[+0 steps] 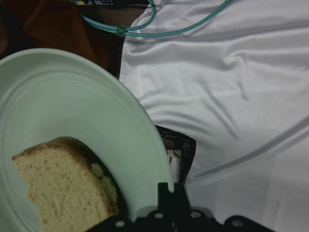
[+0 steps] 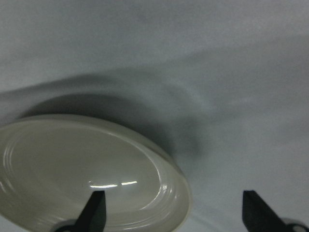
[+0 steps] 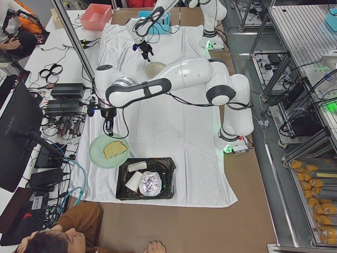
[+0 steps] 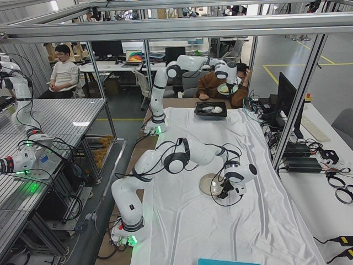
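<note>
A pale green plate [image 3: 97,150] with a slice of bread [image 1: 67,188] on it hangs from my left gripper, which is shut on its rim, raised over the cloth beside the black tray [image 3: 129,191]. In the camera right view the plate shows high at the back. My right gripper is open over a cream bowl [image 2: 67,164], with the bowl's rim between and below its fingers. The black tray holds pale pieces and a foil-covered item [image 3: 150,183].
The white cloth [image 3: 195,153] is largely clear in the middle. A blue bin [image 3: 160,18] stands at the far end. Monitors and cables [image 3: 58,121] crowd one side, and a person sits at the near edge.
</note>
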